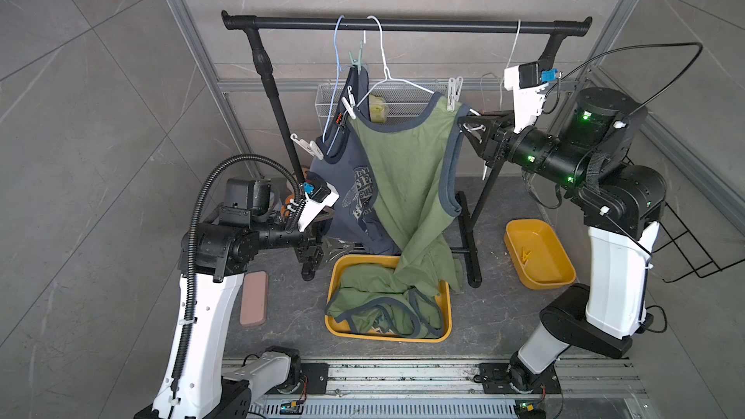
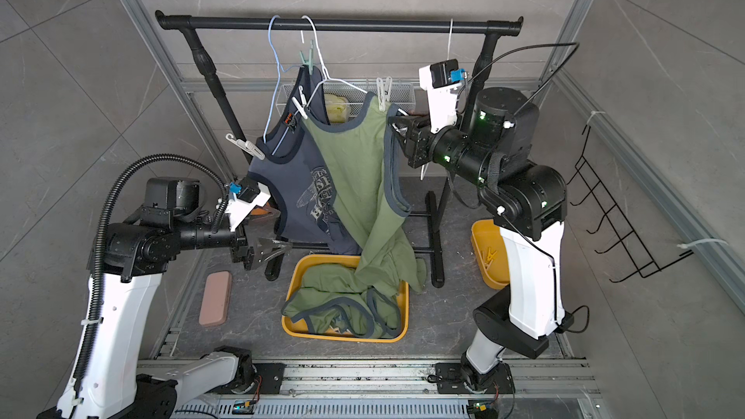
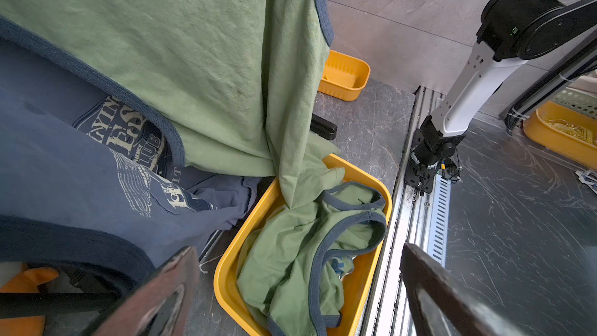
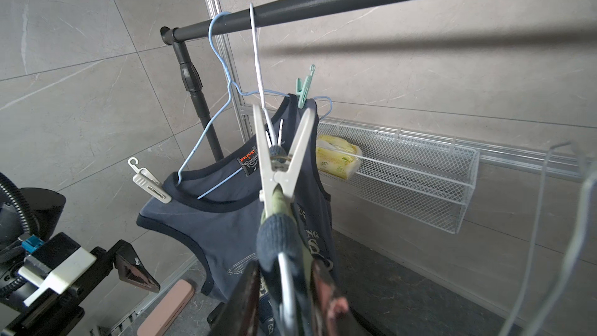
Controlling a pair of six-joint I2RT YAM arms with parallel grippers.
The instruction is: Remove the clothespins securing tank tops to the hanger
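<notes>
A green tank top point(image 1: 403, 159) with navy trim hangs on a white hanger point(image 1: 411, 83). White clothespins clip its left shoulder point(image 1: 348, 102) and right shoulder point(image 4: 283, 171). Behind it a navy tank top point(image 1: 361, 209) hangs on a blue hanger point(image 1: 336, 62), with a white clothespin point(image 4: 151, 185) and a green one point(image 4: 304, 87). At the green top's right armhole my right gripper point(image 1: 468, 125) is part open; its fingers point(image 4: 245, 301) stand either side of the hanger's end, below the pin. My left gripper is open and empty, left of the shirts.
A yellow basket point(image 1: 446, 318) below holds the green fabric's lower part. A small yellow bin point(image 1: 543, 260) with yellow clothespins stands right. The black rail point(image 1: 465, 27) runs above. A wire basket point(image 4: 398, 174) hangs on the back wall, with a pink case point(image 1: 253, 298) on the left floor.
</notes>
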